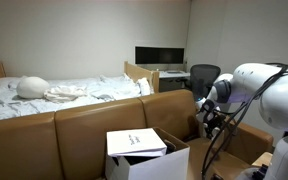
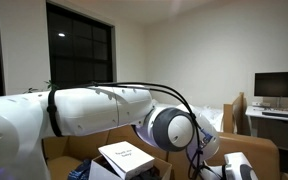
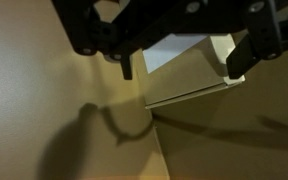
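Observation:
My gripper stands open in the wrist view, its two dark fingers wide apart. Beyond the gap lie a white sheet-like surface [image 3: 170, 50] and a brown panel [image 3: 189, 77] with a pale edge; I cannot tell what the white piece is. In exterior view 1 the small dark gripper [image 1: 212, 125] hangs low over the right end of the brown couch [image 1: 79, 137]. A white book or flat box [image 1: 136, 141] lies on an open carton [image 1: 159, 167] to its left. From the other side, the white flat thing [image 2: 127, 158] shows beneath the arm [image 2: 94, 112].
A bed with white bedding [image 1: 69, 92] is behind the couch back. A monitor [image 1: 160, 55] on a desk and a dark chair [image 1: 204, 76] stand farther back. Black cables [image 1: 246, 106] loop along the arm. Some couch seat between carton and arm looks clear.

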